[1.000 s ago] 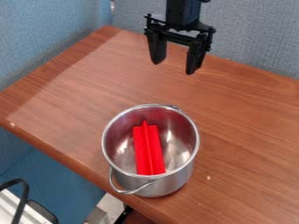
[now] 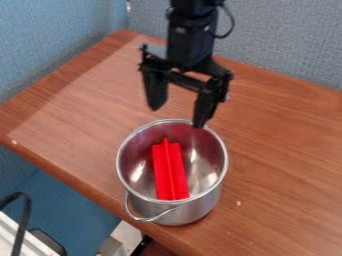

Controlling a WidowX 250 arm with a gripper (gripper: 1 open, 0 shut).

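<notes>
My black gripper (image 2: 179,100) hangs open above the back rim of a steel pot (image 2: 201,203), its two fingers spread apart with nothing seen between them. The pot stands near the front edge of the wooden table, its wire handle hanging on the near side. Inside it lie red bar-like objects (image 2: 171,172), side by side and lengthwise toward the camera.
The wooden table (image 2: 281,150) is clear around the pot to the left, right and back. Blue-grey padded walls (image 2: 47,40) border it. Beyond the lower-left edge are a blue floor and a white object with black parts.
My gripper has moved down and toward the camera, from the back of the table to just above the pot. The pot and red objects look unchanged.
</notes>
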